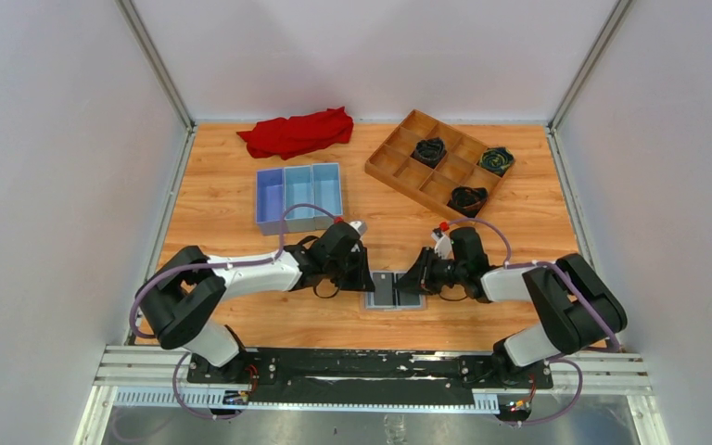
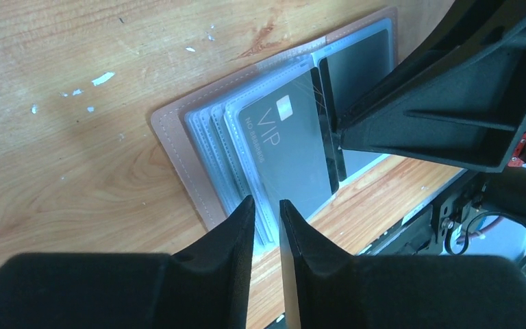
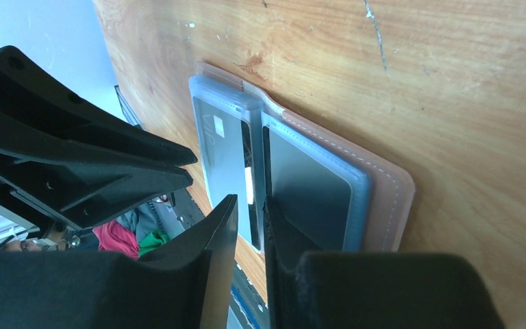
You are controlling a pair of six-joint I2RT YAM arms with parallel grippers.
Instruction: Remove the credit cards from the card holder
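An opened card holder (image 1: 396, 308) lies flat on the table between my two arms. In the left wrist view, a dark VIP card (image 2: 287, 147) shows in the clear blue sleeves of one half; another dark card fills the other half. My left gripper is part open at the lower edge of the VIP card's sleeves, with nothing seen held between its fingers. Over the other half my right gripper stands open by a small gap, near the fold. Whether its fingertips touch the card holder is hard to tell.
A blue and purple three-part tray (image 1: 298, 223) stands behind my left arm. Farther back are a red cloth (image 1: 298, 134) and, to the right, a wooden compartment box (image 1: 385, 167) with several dark rolled items. Bare table lies between the tray and the box.
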